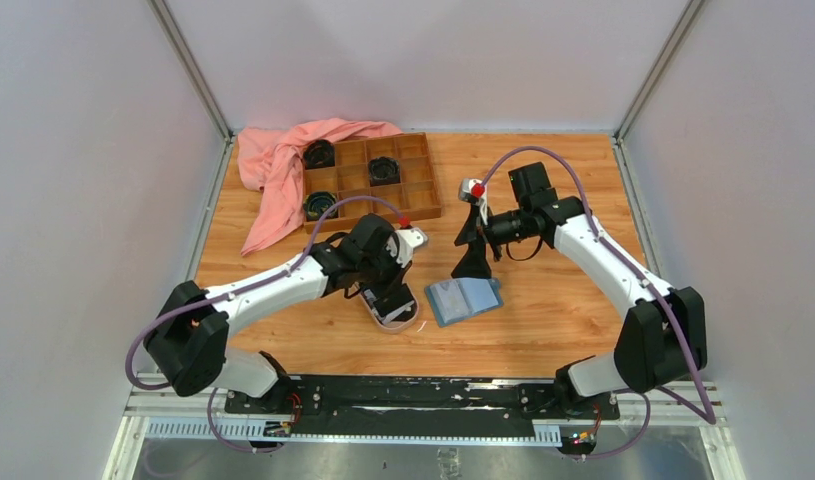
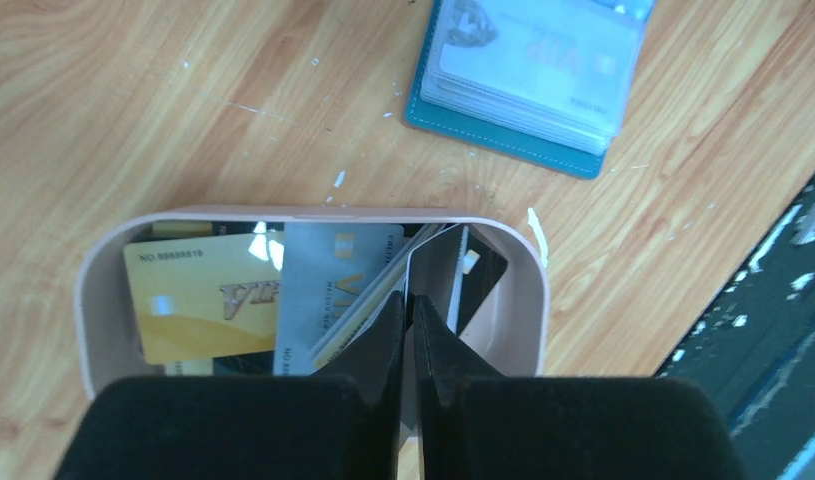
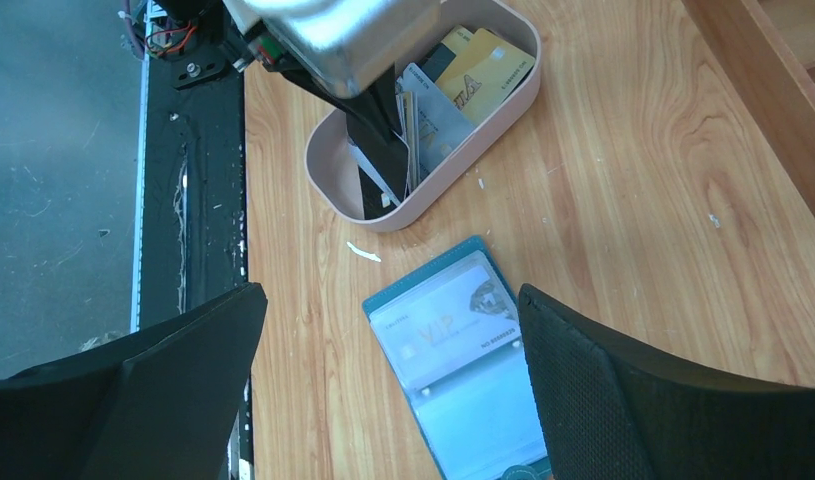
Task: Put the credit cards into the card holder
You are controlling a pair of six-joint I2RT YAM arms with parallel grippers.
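Loose credit cards lie in a pale pink tray (image 2: 113, 240): a gold card (image 2: 198, 310), a silver-blue card (image 2: 328, 280) and several tilted ones at the tray's right end. My left gripper is down at that end, its fingers almost together. A thin upright card edge meets its fingertips; whether they grip it is unclear. The blue card holder (image 3: 483, 400) lies spread on the table, a VIP card (image 3: 445, 325) showing under its clear sleeve. Above it, my right gripper stands wide open and empty.
A wooden compartment box (image 1: 373, 182) with several dark round objects stands at the back. A pink cloth (image 1: 275, 180) lies along its left side. The table to the right of the holder is bare, and a small white strip (image 3: 364, 252) lies between tray and holder.
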